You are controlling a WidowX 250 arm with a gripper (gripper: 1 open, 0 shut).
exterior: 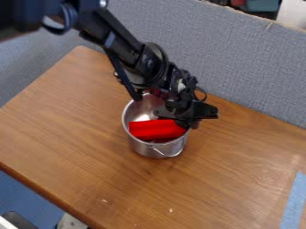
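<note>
A silver metal pot (158, 148) stands on the wooden table, with a red cylindrical object (156, 129) lying inside it. The black arm reaches down from the top left, and its gripper (185, 119) is at the pot's right rim, just over the right end of the red object. The fingertips are dark and partly hidden, so whether they are open, shut or touching the object cannot be told.
The wooden table (72, 134) is clear to the left, front and right of the pot. A grey padded wall (239, 63) runs along the back. A light blue strip (293, 197) lies at the right.
</note>
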